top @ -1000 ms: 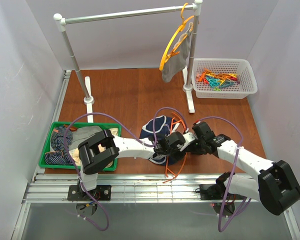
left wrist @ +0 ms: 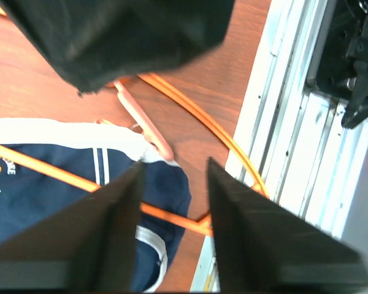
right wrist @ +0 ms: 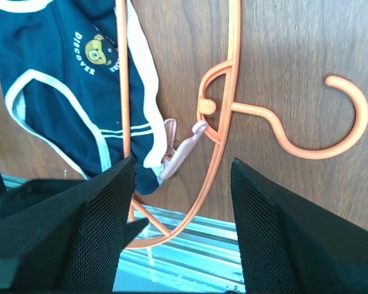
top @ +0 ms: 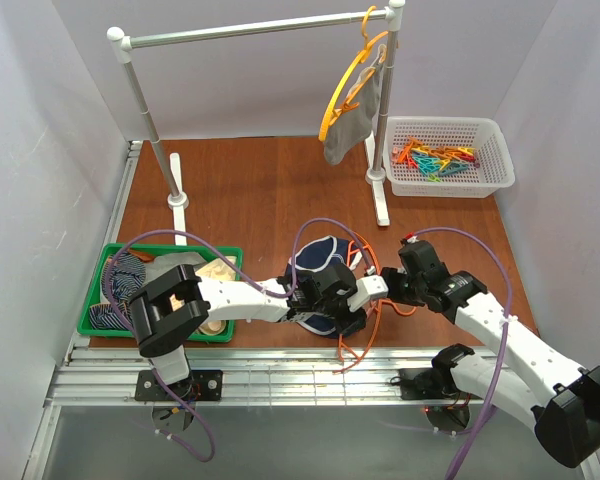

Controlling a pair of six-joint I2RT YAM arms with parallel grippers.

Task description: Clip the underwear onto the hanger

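Observation:
Navy underwear with white trim (top: 316, 258) lies on the table with an orange hanger (right wrist: 228, 92) across and beside it, hook to the right in the right wrist view. A pale pink clip (right wrist: 183, 150) sits at the underwear's white waistband (left wrist: 67, 131), near the hanger. My left gripper is over the underwear's corner, fingers apart, with hanger and cloth below between them. My right gripper hangs above the hanger, fingers apart, nothing visibly held between them.
A rack (top: 250, 28) with a yellow hanger and grey garment stands behind. A white basket of clips (top: 490, 150) is at the back right, a green bin of clothes (top: 88, 310) at the left. The table's back middle is clear.
My right arm has shifted and drawn slightly rightward, away from the left gripper. The left arm has moved a little. The hanger appears slightly shifted to the right.

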